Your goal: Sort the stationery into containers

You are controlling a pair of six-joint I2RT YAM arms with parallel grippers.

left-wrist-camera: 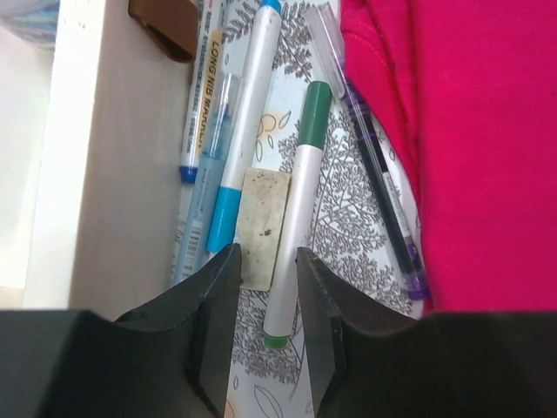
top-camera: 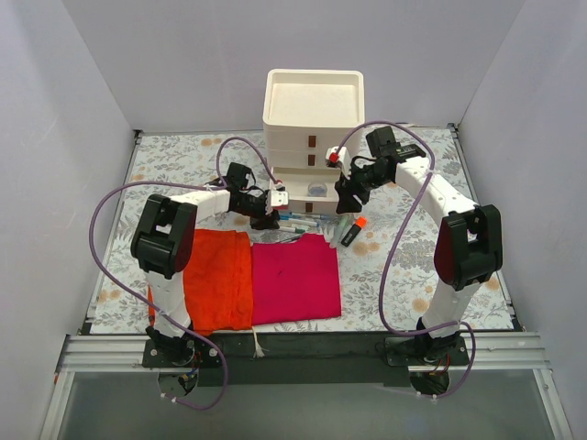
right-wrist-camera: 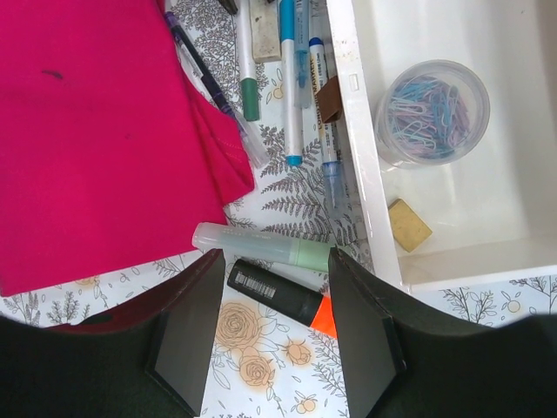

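Note:
My left gripper (top-camera: 268, 223) is open just in front of the drawer. In the left wrist view a grey block like an eraser (left-wrist-camera: 262, 218) and a white marker with green ends (left-wrist-camera: 301, 192) lie side by side, at the gap between its fingertips. I cannot tell whether they touch. A blue-capped white marker (left-wrist-camera: 247, 122), a light-blue pen (left-wrist-camera: 204, 196), a long-nib marker (left-wrist-camera: 204, 78) and a dark pen (left-wrist-camera: 383, 178) lie around them. Open too, my right gripper hangs near a clear tube with a pale-green end (right-wrist-camera: 261, 245) and a black-and-orange bottle (right-wrist-camera: 274, 292).
The white drawer (right-wrist-camera: 370, 183) stands pulled out of its cabinet (top-camera: 313, 137), holding a tub of paper clips (right-wrist-camera: 432, 113) and a small tan block (right-wrist-camera: 407, 225). A pink cloth (top-camera: 296, 280) and an orange cloth (top-camera: 217, 280) cover the front left. Front right is clear.

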